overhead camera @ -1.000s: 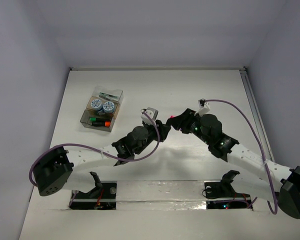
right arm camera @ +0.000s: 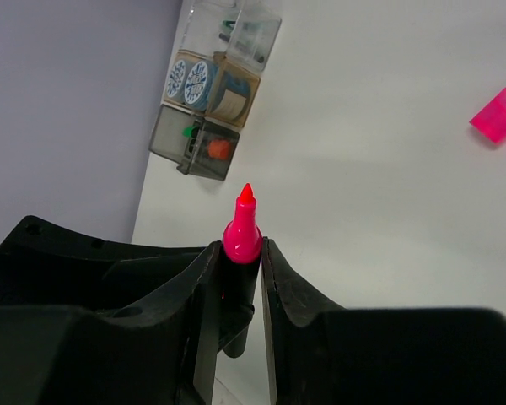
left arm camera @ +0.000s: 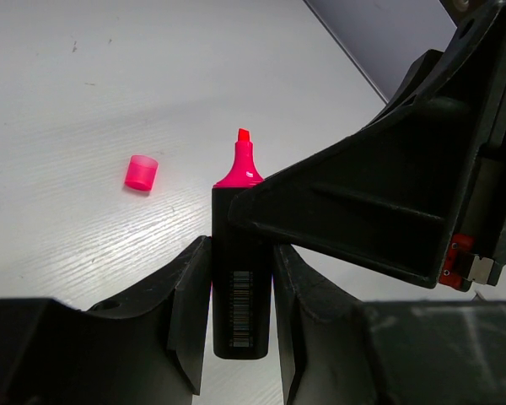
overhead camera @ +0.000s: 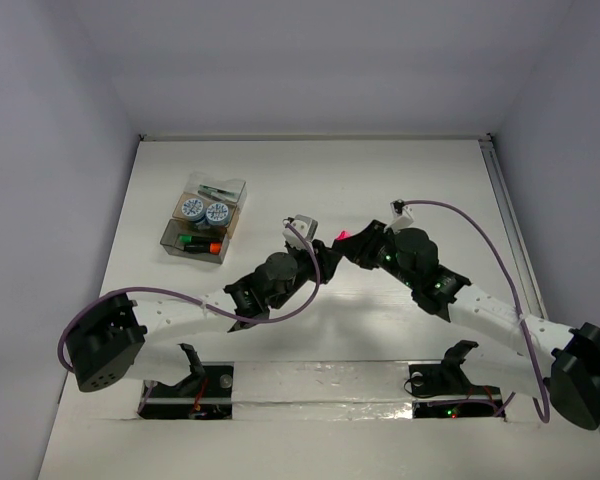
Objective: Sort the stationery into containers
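Observation:
A black-bodied highlighter (left arm camera: 240, 312) with a bare pink collar and orange-red tip stands roughly upright in the left wrist view. My left gripper is shut on its body. Higher up, just below the collar, my right gripper is shut on the same highlighter. The pink cap lies loose on the table, apart from both grippers; the right wrist view shows the cap (right arm camera: 498, 116) at its right edge. From above, the two grippers meet mid-table and mostly hide the highlighter.
At the left stands a clear organizer (overhead camera: 220, 258) in compartments. Its near one holds a green-ended marker (overhead camera: 188, 239) and an orange-ended one (overhead camera: 213, 248), the middle one two blue-white round items (overhead camera: 217, 214), the far one thin items. The table's back and right are clear.
The right arm has shifted slightly leftward against the left gripper since about a second ago, and more pink shows behind it. The left arm looks still.

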